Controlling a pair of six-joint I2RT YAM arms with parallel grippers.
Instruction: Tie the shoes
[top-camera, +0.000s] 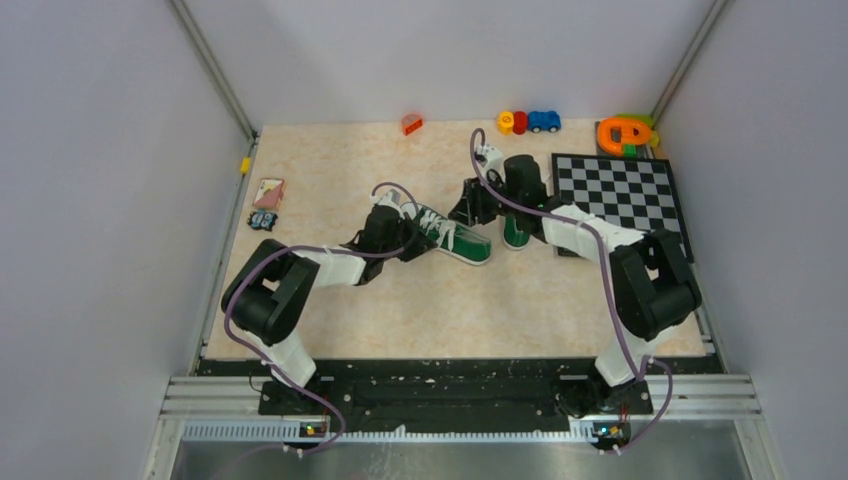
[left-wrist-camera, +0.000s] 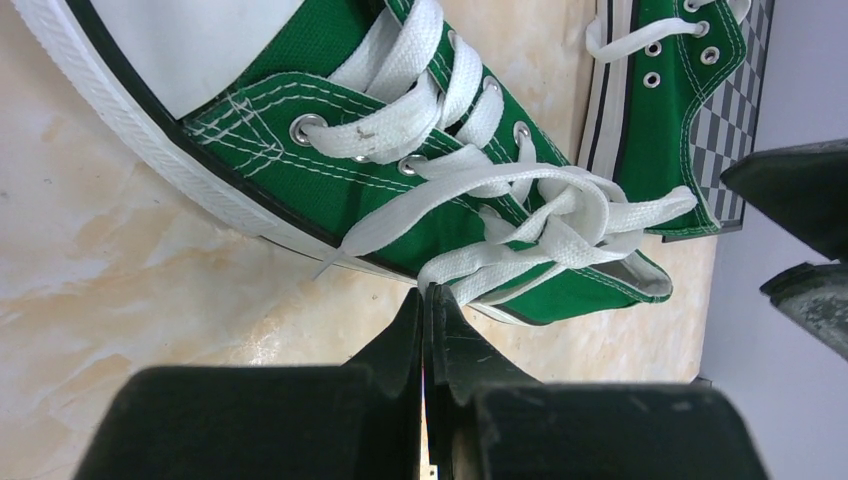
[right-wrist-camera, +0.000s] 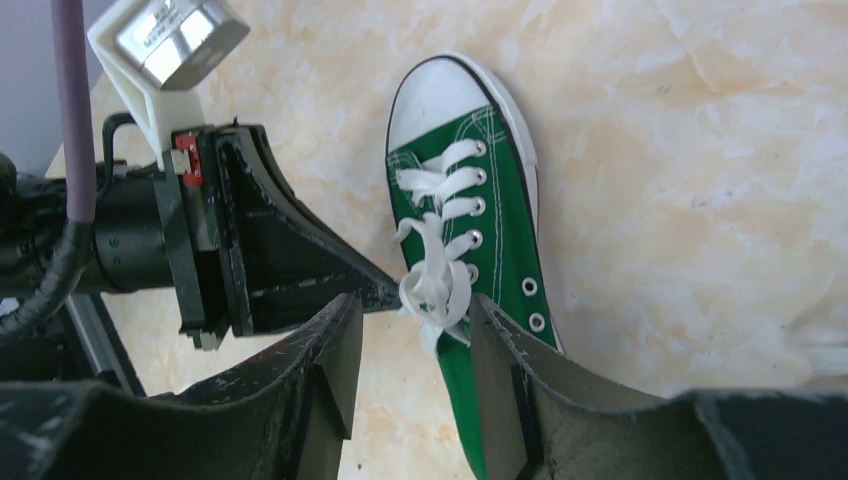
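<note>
A green shoe (top-camera: 468, 247) with a white toe and white laces lies slantwise mid-table. In the left wrist view, a loose knot of lace (left-wrist-camera: 575, 215) sits over its upper eyelets, with one flat lace end hanging toward the sole. My left gripper is shut at the shoe's side, a bend of the lace pinched at its tips. My right gripper hangs open above the shoe. Its fingers (right-wrist-camera: 338, 345) stand apart, and the knot shows beyond and between them, not visibly touched. A second green shoe (left-wrist-camera: 650, 110) stands to the right, partly under the right arm.
A black-and-white checkered board (top-camera: 620, 195) lies at the right. Along the back are an orange toy (top-camera: 622, 133), a blue toy car (top-camera: 544, 121) and a red block (top-camera: 411, 124). Small items, including a pink one (top-camera: 269, 193), lie far left. The front of the table is clear.
</note>
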